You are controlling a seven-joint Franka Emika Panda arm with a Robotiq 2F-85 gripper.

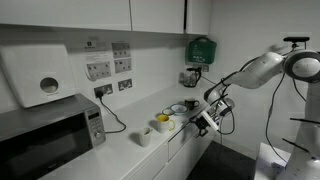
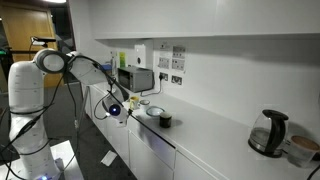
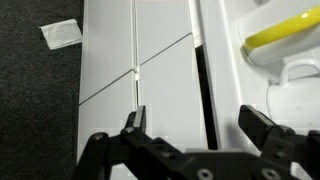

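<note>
My gripper stands open in the wrist view, its two dark fingers wide apart with nothing between them. It hangs in front of the counter's edge, over the white cabinet fronts. A white mug, yellow inside, is partly in view at the upper right of the wrist view, beyond the right finger. Exterior view 1 shows this yellow-and-white mug near the counter edge, left of the gripper and apart from it. Beside it is a pale cup.
Plates and a dark pot stand farther along the counter. A microwave occupies one end; a kettle is toward the other. The counter between pot and kettle is clear. A white sheet lies on the dark floor.
</note>
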